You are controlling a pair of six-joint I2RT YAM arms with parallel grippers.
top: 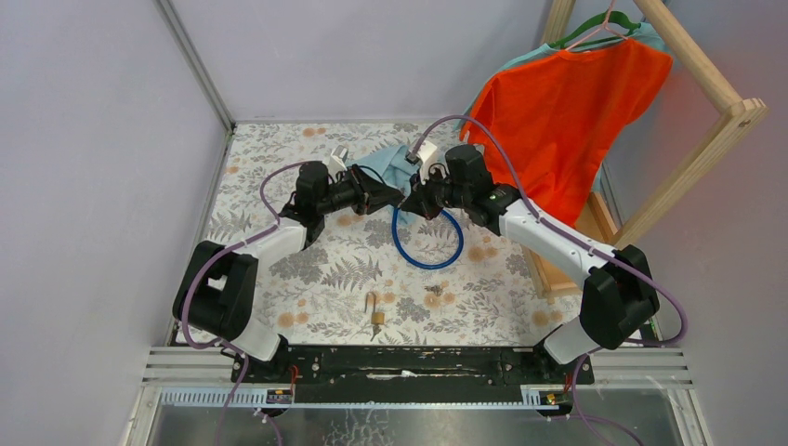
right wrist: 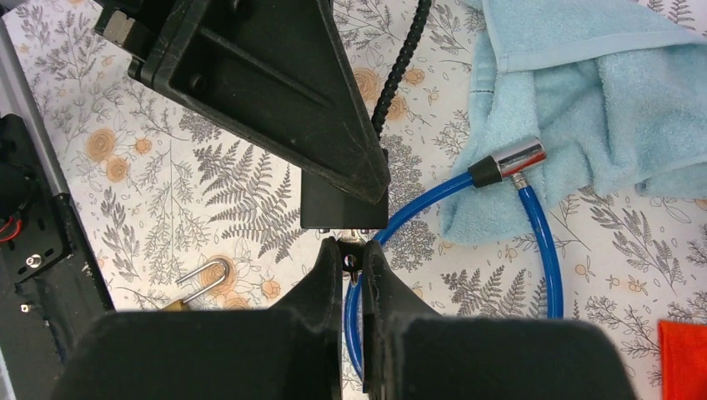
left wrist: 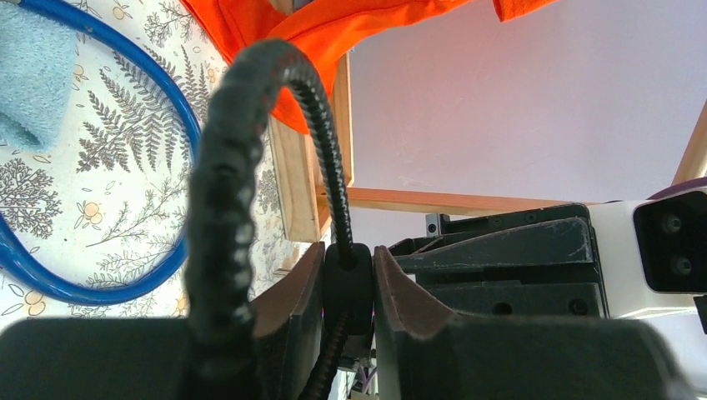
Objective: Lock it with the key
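My two grippers meet in mid-air over the mat's middle. The left gripper is shut on a black lock body with a black cable looping up from it. The right gripper is shut on a small silver key, its tip at the bottom face of that body; how far it is inserted cannot be told. In the top view the fingertips of both almost touch, above the blue cable lock.
A light blue towel lies behind the grippers. A brass padlock lies at the front. An orange shirt hangs on a wooden rack at the right. The left part of the mat is clear.
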